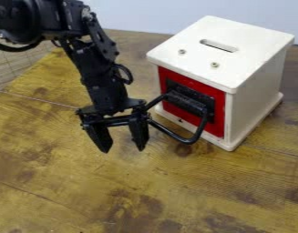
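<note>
A white wooden box [253, 90] with a sloped top, a slot and two small knobs stands at the right. Its red front panel [217, 116] carries a black mechanism with a U-shaped black handle [187, 138] sticking out forward and down to the left. My black gripper [120, 138] hangs over the table just left of the handle, its two fingers pointing down and apart, with nothing between them.
The wooden table [138, 196] is clear in front and at the left. A tiled surface shows beyond its far left edge, and a pale wall stands behind the box.
</note>
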